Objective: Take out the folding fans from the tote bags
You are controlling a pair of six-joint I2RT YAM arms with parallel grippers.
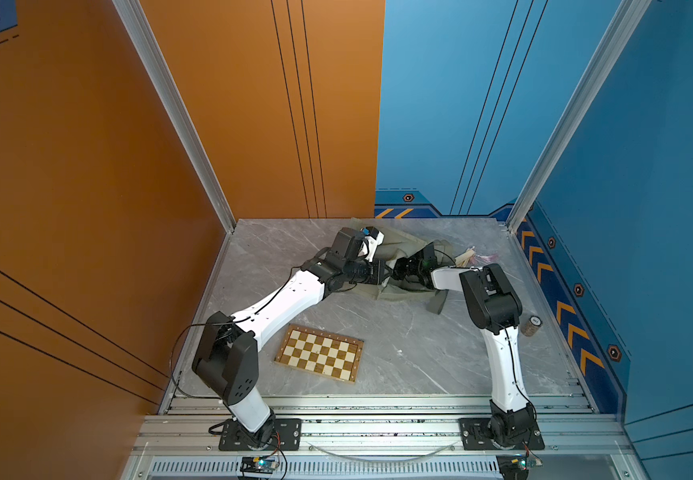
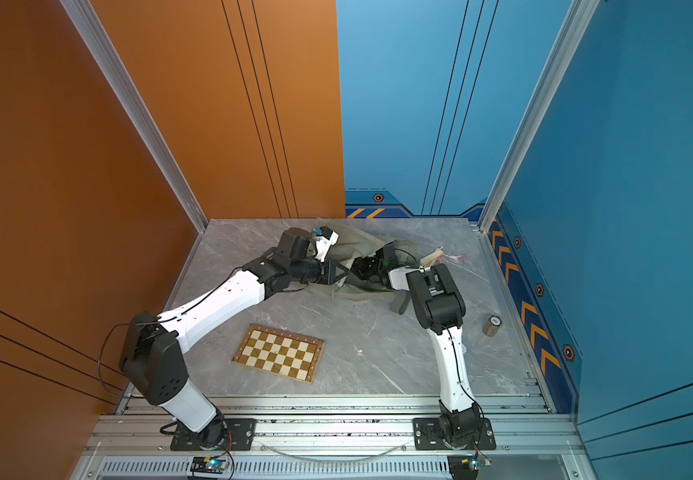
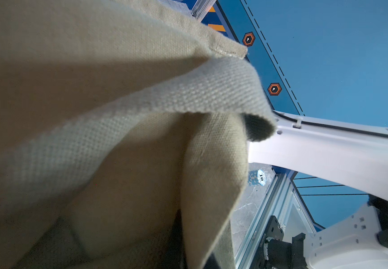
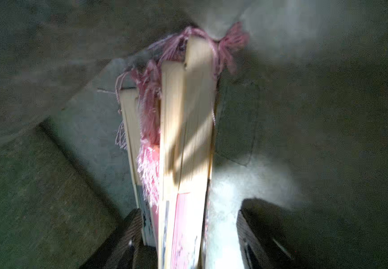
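The grey-beige tote bag lies at the back of the table, with my right arm reaching into it and my left gripper at its edge. My left gripper is at the bag's upper fabric, which fills much of the left wrist view; its fingers are hidden there, and I cannot see whether they hold cloth. Inside the bag, in the right wrist view, several wooden folding fans with pink tassels lie side by side. My right gripper stands open, its fingers either side of the fans' lower parts.
A pale fan-like item with pink tassels lies at the back right. A checkered board lies at the front left, and a small round chip stack at the right. The middle front of the table is clear.
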